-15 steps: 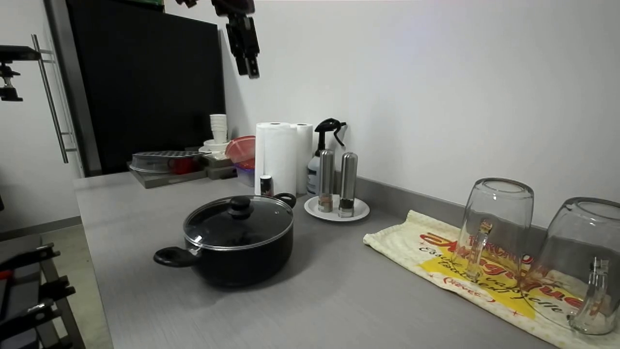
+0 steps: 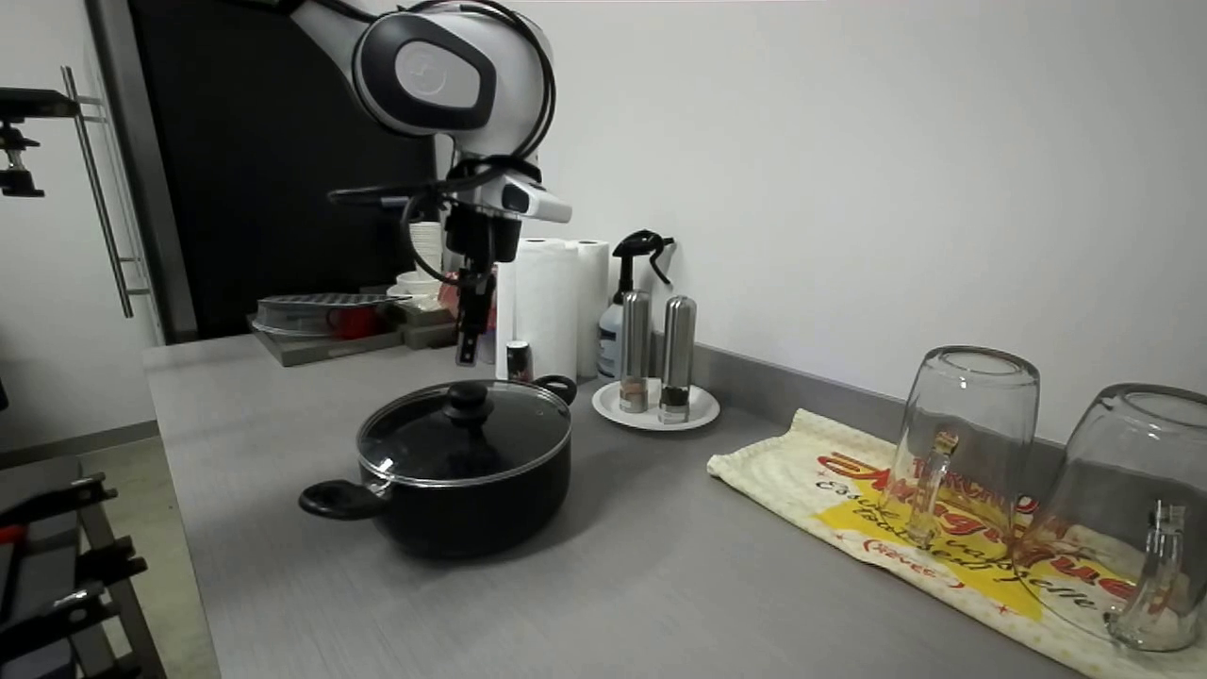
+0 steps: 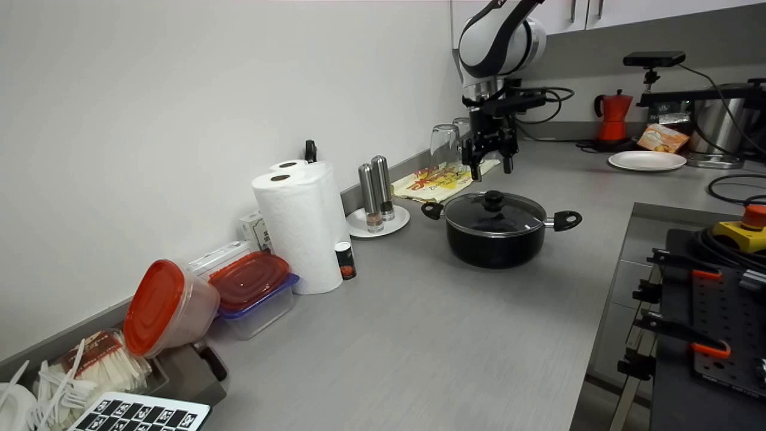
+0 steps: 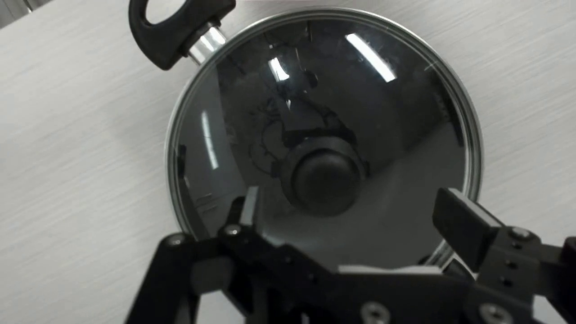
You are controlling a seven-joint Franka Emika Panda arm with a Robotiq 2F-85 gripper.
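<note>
A black two-handled pot (image 2: 475,509) stands on the grey counter, covered by a glass lid (image 2: 520,436) with a metal rim. At the lid's centre is a round black knob (image 4: 326,181). My gripper (image 2: 466,360) hangs above the lid, pointing down, open and apart from the knob. In the wrist view its two fingers (image 4: 465,224) stand wide apart, with the knob lying ahead of the gap between them. From the second exterior view, both fingertips (image 3: 508,165) show over the pot with nothing between them.
Steel mills (image 3: 369,194) stand on a white plate (image 3: 396,224) by the wall, near paper towel rolls (image 3: 298,237) and a small dark shaker (image 3: 345,262). Glass mugs (image 2: 962,453) rest on a printed cloth (image 2: 781,481). The counter's front stretch (image 3: 402,345) is clear.
My gripper has come down a long way, from high against the wall to just above the lid. Pot, lid and surrounding objects have not moved.
</note>
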